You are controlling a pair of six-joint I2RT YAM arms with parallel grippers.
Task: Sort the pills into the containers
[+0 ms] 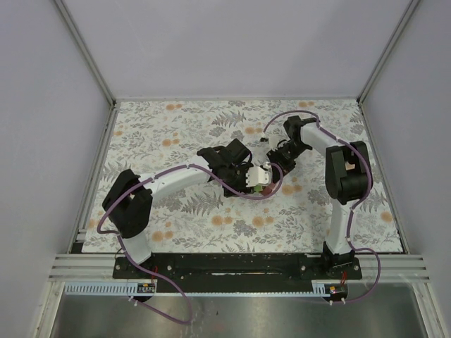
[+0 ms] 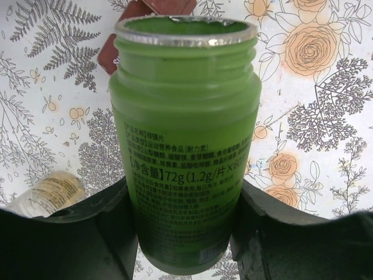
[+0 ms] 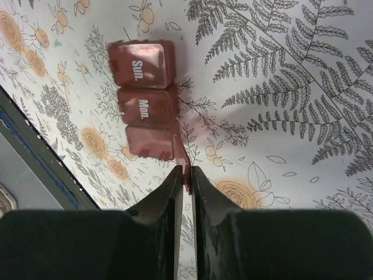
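In the left wrist view my left gripper is shut on a green bottle with Chinese print; its mouth is uncapped and a little of its green inside shows. From above, this bottle tilts over or close beside the reddish pill box. The box shows lids marked "Sun." and "Mon." and a third, unlabelled compartment in the right wrist view. A thin reddish flap stands up at that compartment's edge, and the fingertips of my right gripper are shut on it. No pills can be made out.
A clear container with a yellowish label lies at the lower left of the left wrist view. The flowered tablecloth is bare on the left and along the front.
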